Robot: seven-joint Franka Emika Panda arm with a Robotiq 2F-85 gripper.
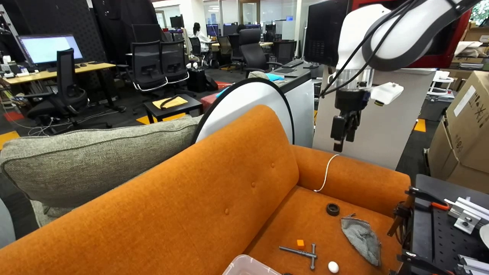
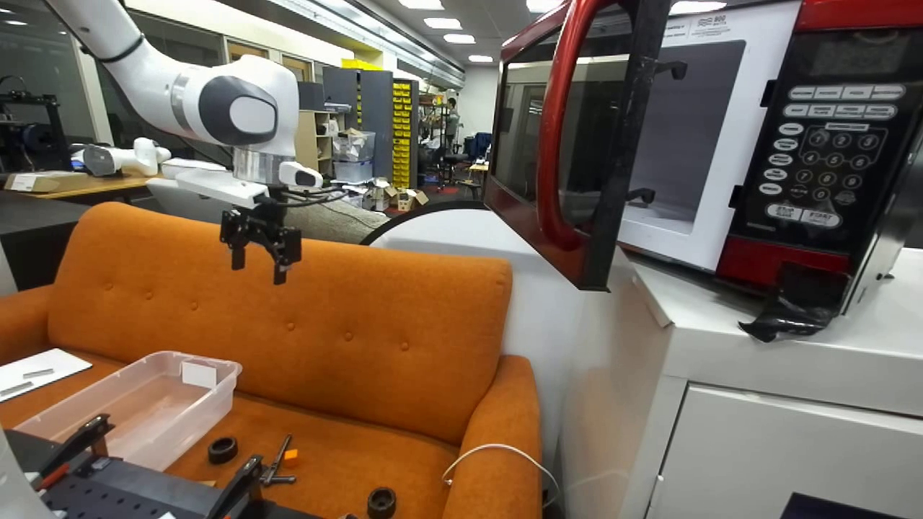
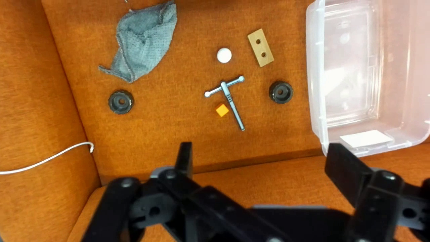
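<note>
My gripper is open and empty, held high above the orange sofa seat. In the wrist view the seat below carries a grey cloth [image 3: 145, 40], a white ball [image 3: 224, 55], a wooden block with two holes [image 3: 260, 47] and a T-shaped metal tool [image 3: 229, 98]. A small orange cube [image 3: 222, 109] lies beside the tool's shaft. Two black ring-like wheels rest apart, one on the left [image 3: 121, 101] and another on the right [image 3: 281, 92]. To the right stands a clear plastic bin [image 3: 316, 76], empty but for a white label on its wall.
A white cord [image 2: 502, 447] hangs over the sofa's armrest. The red microwave [image 2: 562, 130] stands with its door open on a white cabinet. A black perforated table [image 1: 440, 229] with clamps borders the seat. The sofa backrest [image 1: 220, 197] rises behind the seat.
</note>
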